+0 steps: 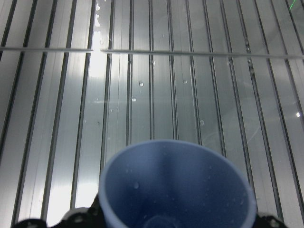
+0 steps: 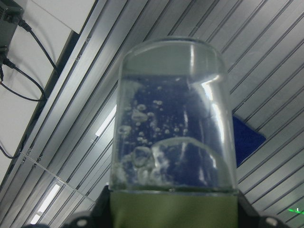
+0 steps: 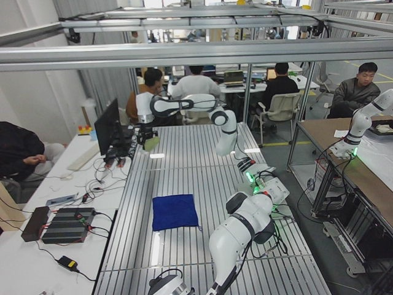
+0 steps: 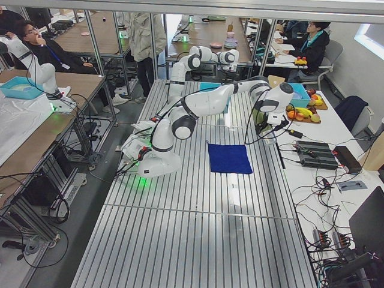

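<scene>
A blue cup [image 1: 175, 185] with droplets inside fills the lower middle of the left wrist view, held in my left gripper, whose black parts show at its sides. A clear bottle [image 2: 173, 123] with a green lower part and bubbles inside is held in my right gripper; in the camera left view the green piece [image 3: 151, 142] is at that gripper, raised over the far left of the table. A dark blue cloth [image 3: 175, 212] lies flat on the slatted metal table [image 3: 184, 178].
Black power units [image 3: 67, 226], cables and a monitor [image 3: 110, 129] occupy the white side table. Fruit [image 4: 306, 114] and blue bins [image 4: 300, 93] show in the camera right view. The slatted surface around the cloth is mostly clear.
</scene>
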